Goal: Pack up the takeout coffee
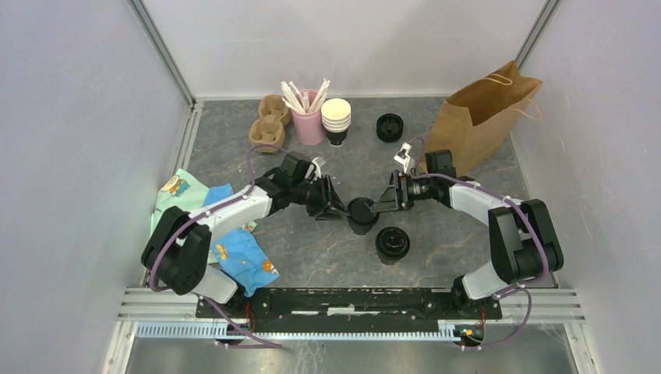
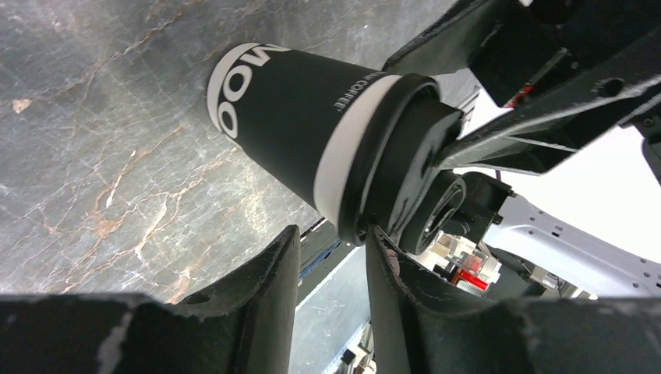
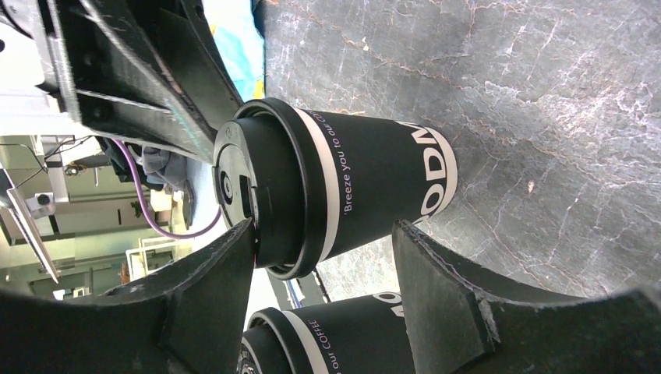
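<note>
A lidded black coffee cup stands between my grippers. My left gripper is at the lid's rim; its fingertips show slightly apart, and whether they grip anything is unclear. My right gripper stands open on the opposite side, one fingertip at the lid. A second lidded cup stands nearer the front. A brown paper bag is open at the back right.
A cardboard carrier, pink straw holder, cup stack and loose black lid are along the back. Cloths lie at the left. Bare counter shows left of the front cup.
</note>
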